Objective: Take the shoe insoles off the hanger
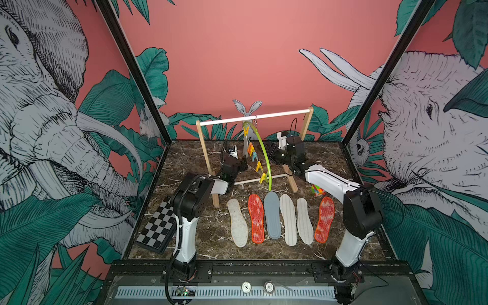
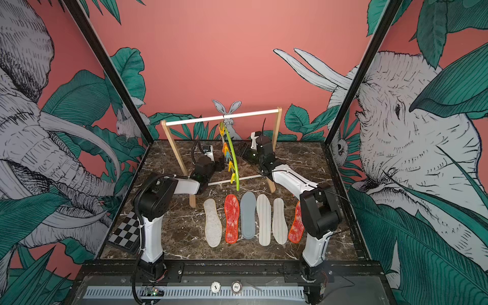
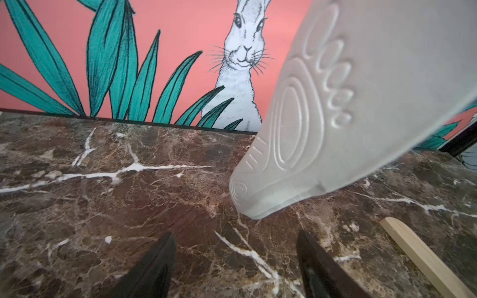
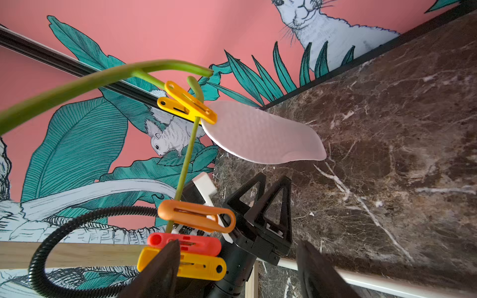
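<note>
A pale insole with a moulded pattern hangs from a yellow clip on the green hanger; its lower end fills much of the left wrist view. My left gripper is just below and in front of that end, fingers apart, nothing between them. My right gripper also stands open on the hanger's right side, facing it, near orange, red and yellow clips. Several removed insoles lie in a row at the front, among them red and grey ones.
A wooden rack carries the hanger. A checkered board lies at the front left. A small colourful object sits behind the right red insole, near the right arm. Bare marble shows behind the rack.
</note>
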